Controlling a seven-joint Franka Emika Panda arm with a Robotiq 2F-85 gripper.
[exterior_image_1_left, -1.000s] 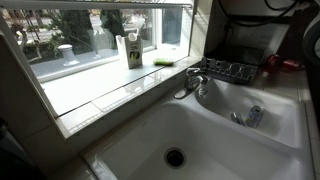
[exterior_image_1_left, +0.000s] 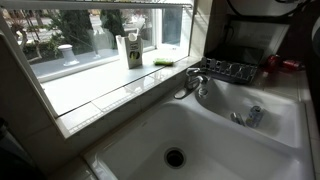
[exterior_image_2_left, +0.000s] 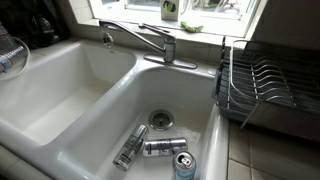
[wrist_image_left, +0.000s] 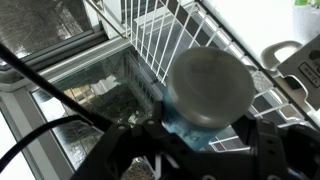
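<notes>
In the wrist view, a can-like object (wrist_image_left: 208, 88) with a round grey end and a pale blue side fills the space just ahead of my gripper. Its lower part sits between the dark fingers; whether they press on it cannot be told. Behind it are the white wires of a rack (wrist_image_left: 150, 30). Neither exterior view shows the gripper clearly. Down in the right sink basin, exterior view 2 has a can lying by the drain (exterior_image_2_left: 165, 147), another silver can (exterior_image_2_left: 130, 147) on its side, and an upright blue-topped can (exterior_image_2_left: 185, 165).
A dark dish rack (exterior_image_2_left: 268, 85) borders the basin on the right. The faucet (exterior_image_2_left: 168, 45) reaches over the sink divider. A carton (exterior_image_1_left: 130, 50) and a green item (exterior_image_1_left: 164, 62) rest on the windowsill. The left basin (exterior_image_1_left: 150, 130) is empty.
The dark cables at the top right of exterior view 1 have shifted slightly. The sink, cans and windowsill items look unchanged.
</notes>
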